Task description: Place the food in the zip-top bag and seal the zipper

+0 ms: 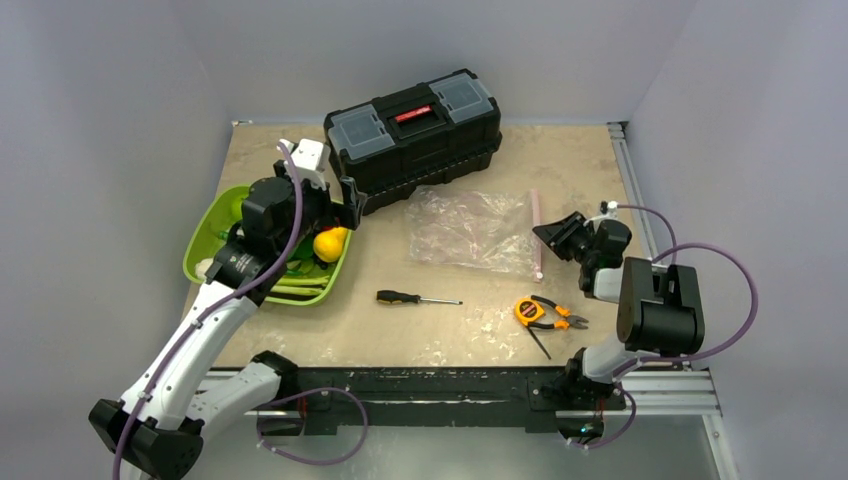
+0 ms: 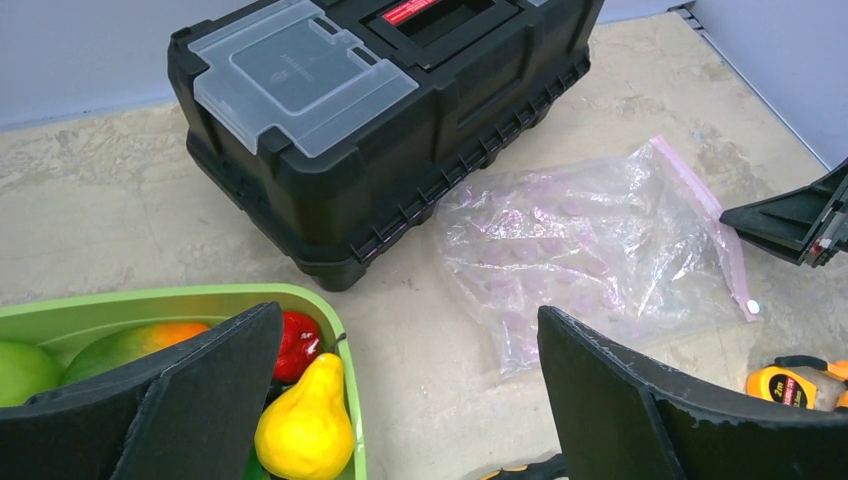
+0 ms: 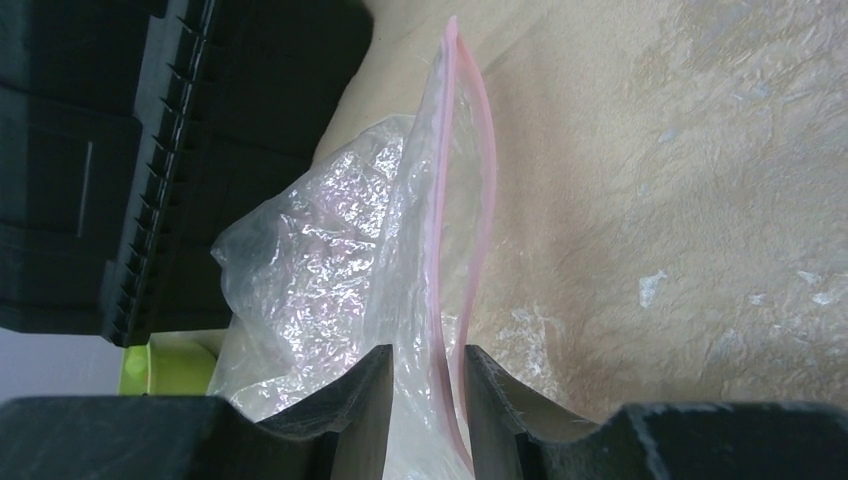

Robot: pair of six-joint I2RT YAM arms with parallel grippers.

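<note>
The clear zip top bag (image 1: 470, 232) lies flat on the table, its pink zip edge (image 3: 440, 220) facing right. Seen from the right wrist, the two pink strips are parted along part of their length. My right gripper is at this edge, its fingers part open with the strips passing between them. Food fills a green bin (image 1: 190, 262) at the left: a yellow pear (image 2: 305, 420), a red pepper (image 2: 297, 348) and green pieces. Over the bin's right side my left gripper stands open, nothing between its fingers.
A black toolbox (image 1: 415, 135) stands behind the bag, close to its far left corner. A screwdriver (image 1: 400, 297), a tape measure (image 1: 529, 311) and orange pliers (image 1: 560, 315) lie in front. Bare table separates the bin from the bag.
</note>
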